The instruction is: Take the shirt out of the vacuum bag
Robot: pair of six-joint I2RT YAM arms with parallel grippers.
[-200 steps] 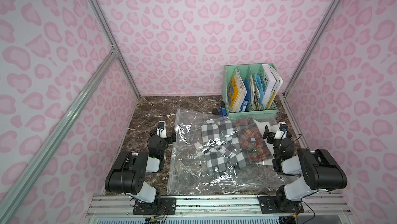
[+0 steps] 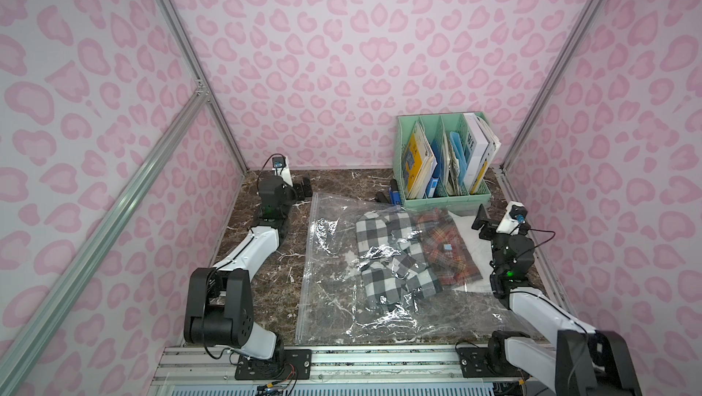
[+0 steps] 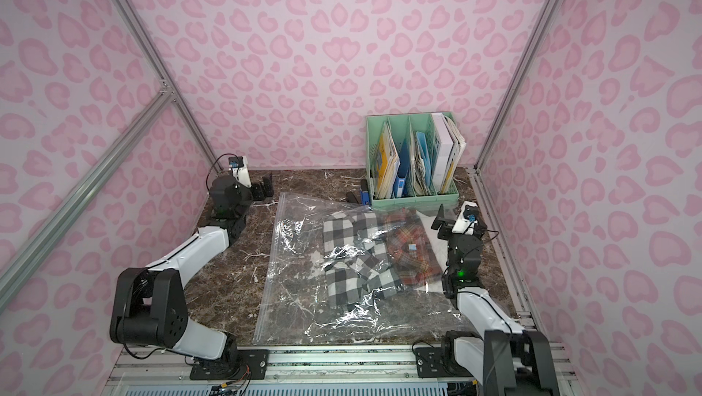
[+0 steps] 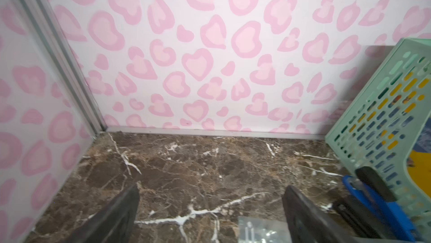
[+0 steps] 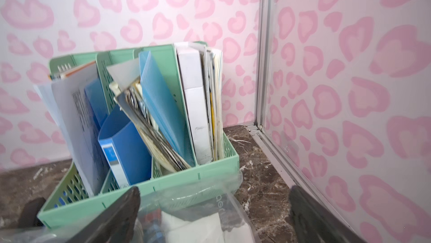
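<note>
A clear plastic vacuum bag (image 2: 329, 301) lies flat across the table. Inside or under the plastic are a black-and-white checked shirt (image 2: 387, 249), a red plaid cloth (image 2: 449, 264) and a white cloth (image 5: 193, 227). My left gripper (image 2: 291, 189) is raised at the bag's back left, open and empty, its blurred fingers far apart in the left wrist view. My right gripper (image 2: 488, 224) is over the bag's back right end, also open with nothing between its fingers.
A green file organizer (image 2: 446, 198) full of folders stands at the back right, beside a few dark and blue objects (image 2: 395, 192). Bare marble table (image 4: 188, 166) lies at the back left. Pink walls and metal rails close in the sides and back.
Both arms have extended from their folded pose. My left gripper has moved toward the back and up; my right has moved slightly back and right. The bag and shirt look unchanged.
</note>
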